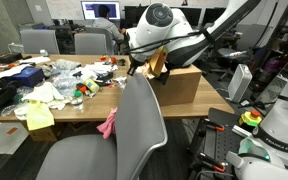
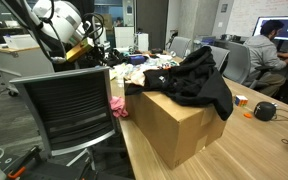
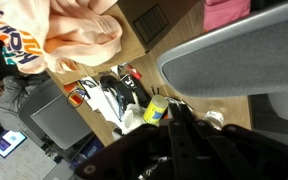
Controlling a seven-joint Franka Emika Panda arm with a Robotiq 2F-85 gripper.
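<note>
The grey chair back [image 1: 141,120] stands in front of the table. Low beside it, in front of the table edge, is a pink cloth [image 1: 107,124]; in the second exterior view the cloth [image 2: 117,105] shows to the right of the black chair back [image 2: 69,110]. The wrist view has the cloth [image 3: 224,12] at the top edge, past the grey chair back [image 3: 224,55]. My gripper [image 1: 134,69] is just above the chair's top edge, apart from the cloth. Its dark fingers blur into shadow, so what lies between them is hidden.
A cardboard box [image 2: 179,125] with a black garment [image 2: 199,75] on it stands on the table near the arm. Clothes and small items [image 1: 49,90] clutter the table's left side. A second grey chair [image 1: 91,44] is behind.
</note>
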